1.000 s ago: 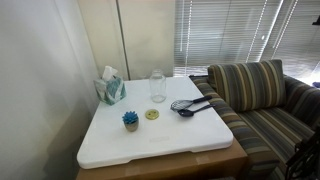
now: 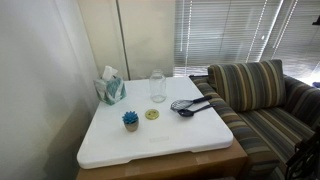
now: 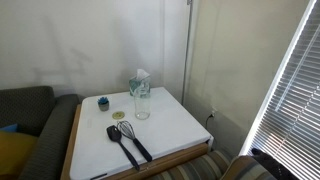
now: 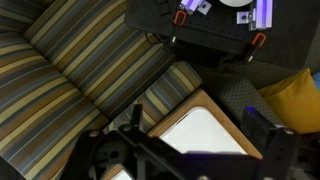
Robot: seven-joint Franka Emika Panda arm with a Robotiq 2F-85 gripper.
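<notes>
My gripper is open in the wrist view, its two dark fingers wide apart with nothing between them. It hangs clear of the objects on the white tabletop (image 2: 160, 138). A clear glass jar (image 2: 158, 87) stands toward the back of that top. In front of it lies a round yellow item (image 2: 152, 114), and to the left sits a small pot with a blue plant (image 2: 131, 121). A whisk (image 2: 183, 104) and a black slotted spatula (image 3: 113, 133) lie side by side at the right. The tissue box (image 2: 112, 91) is at the back left.
A striped armchair (image 2: 250, 88) adjoins the table's right side. A wall and window blinds (image 2: 223, 30) close off the back. Much of the tabletop's front is bare. A sofa with a yellow cushion (image 3: 15, 150) shows in exterior view 2.
</notes>
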